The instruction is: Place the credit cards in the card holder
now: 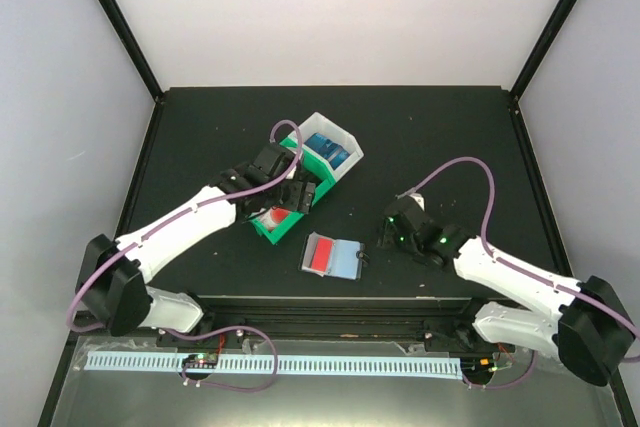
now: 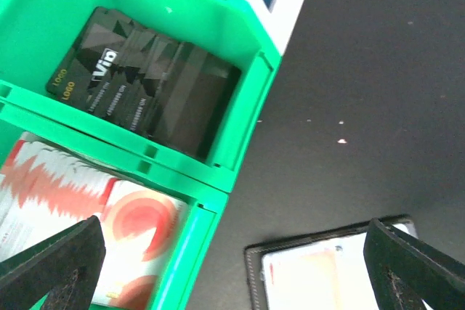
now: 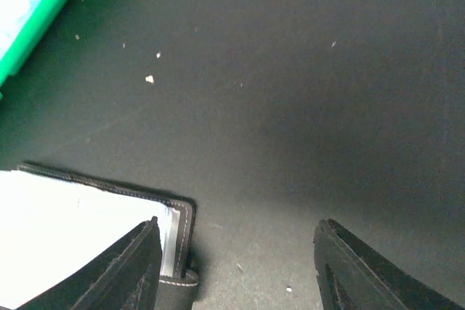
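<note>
The card holder point(image 1: 345, 259) lies open on the table, a red card point(image 1: 322, 253) in its left side and light blue showing on its right. In the left wrist view, black cards point(image 2: 138, 78) lie in one green compartment point(image 2: 251, 99) and red-and-white cards point(image 2: 142, 223) in another. Blue cards point(image 1: 328, 147) sit in the white box point(image 1: 350, 160). Above the green compartments hangs my left gripper, open and empty. My right gripper is open and empty too, just right of the holder, whose dark strap point(image 3: 176, 290) shows near its left finger.
The green bins and white box form one slanting row left of centre. Bare black table point(image 1: 450, 157) stretches across the right and back. The table's front edge point(image 1: 400, 298) runs close in front of the holder.
</note>
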